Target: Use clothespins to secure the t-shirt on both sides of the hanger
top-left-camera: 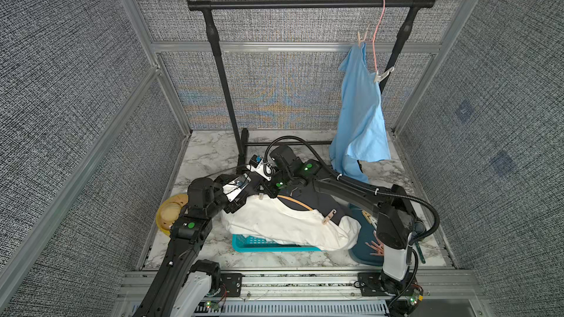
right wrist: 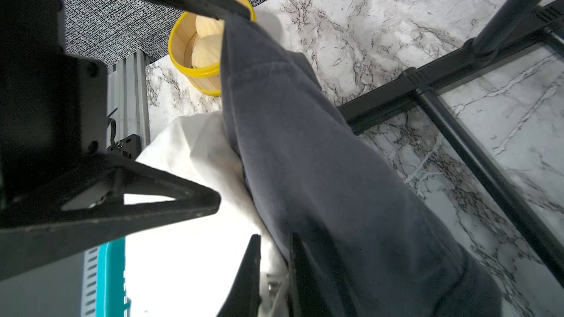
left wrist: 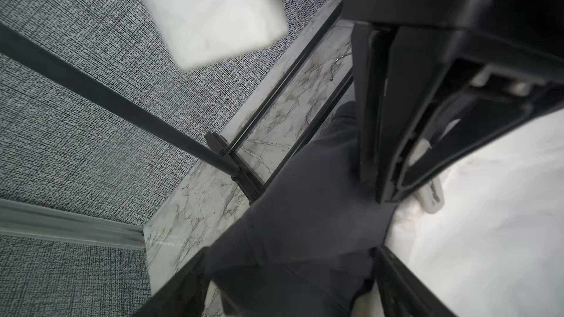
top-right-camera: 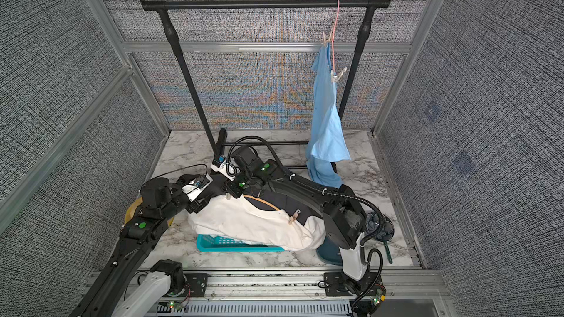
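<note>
A white shirt (top-left-camera: 276, 226) lies over a teal basket (top-left-camera: 246, 245) with dark grey cloth (right wrist: 317, 158) behind it and a wooden hanger (top-left-camera: 293, 202). A clothespin (top-left-camera: 329, 216) grips the hanger side at right; another, pale clip (left wrist: 431, 195) shows near the left end. My left gripper (top-left-camera: 238, 196) and right gripper (top-left-camera: 270, 185) meet above that left end. In the right wrist view, a fold of dark cloth rises to a black fingertip. Whether either gripper grips it is unclear.
A blue shirt (top-left-camera: 358, 105) hangs by clothespins on a pink hanger from the black rack (top-left-camera: 311, 3). A yellow basket (right wrist: 194, 70) sits at left, a dark tray (top-left-camera: 361, 255) with clothespins at right.
</note>
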